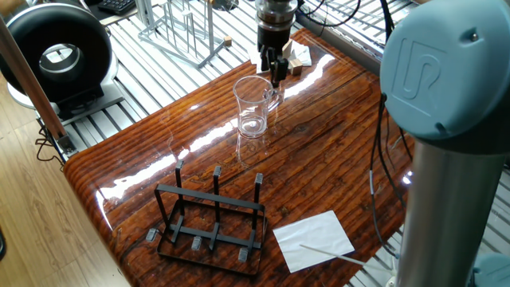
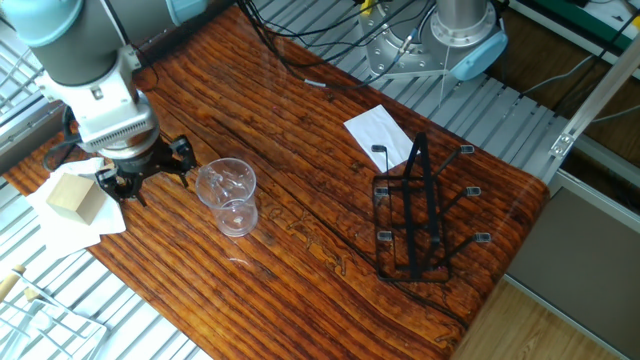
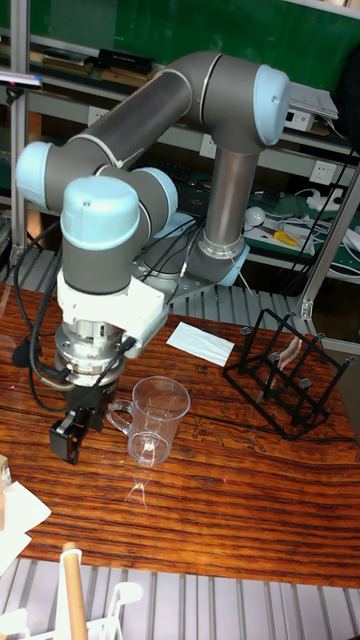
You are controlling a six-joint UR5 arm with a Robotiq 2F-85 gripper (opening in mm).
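Observation:
A clear glass mug (image 1: 253, 119) stands upright on the glossy brown wooden table. Its handle (image 3: 120, 415) faces my gripper (image 3: 77, 439), which points down beside the mug. Seen from exterior view 2, the black gripper (image 2: 163, 194) is open, its fingers spread wide with nothing between them, and a gap shows between it and the mug (image 2: 236, 205). In exterior view 1 the gripper (image 1: 276, 83) stands behind the mug's handle side, overlapping the handle's surroundings. A black wire rack (image 1: 211, 227) with upright prongs rests on the table, apart from the mug and empty.
A white sheet (image 1: 314, 241) lies near the rack. Beside the gripper, at the table edge, a wooden block (image 2: 76, 198) sits on white paper (image 2: 57, 232). Bare wood (image 2: 310, 215) separates mug and rack. Cables (image 2: 290, 50) hang near the arm base.

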